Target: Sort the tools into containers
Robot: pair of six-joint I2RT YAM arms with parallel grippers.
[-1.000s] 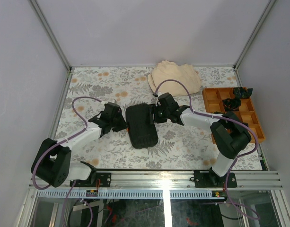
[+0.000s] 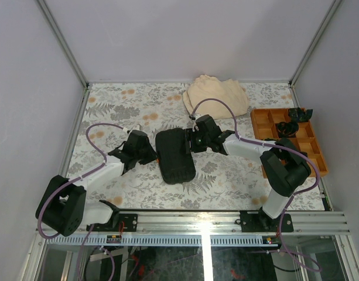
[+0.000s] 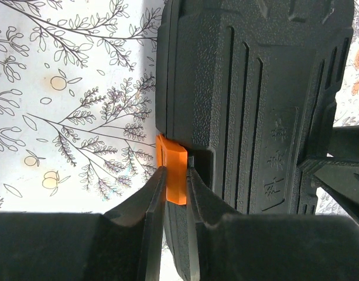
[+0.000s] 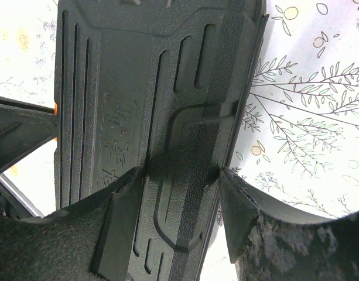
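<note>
A closed black tool case (image 2: 175, 156) lies flat in the middle of the table. On its left edge sits an orange latch (image 3: 177, 175). My left gripper has its fingertips on either side of this latch, close together; whether they press on it cannot be told. The right gripper is shut on the case's right side, with the black shell (image 4: 188, 140) between its fingers. In the top view, both gripper tips are against the case and partly hide its edges.
An orange-brown compartment tray (image 2: 262, 124) stands at the right, partly under my right arm, with black items (image 2: 287, 129) in it. A crumpled beige cloth (image 2: 217, 96) lies at the back. The table's left back area is clear.
The left arm has shifted very slightly, its gripper staying at the case's left edge. The case and the right arm look unmoved.
</note>
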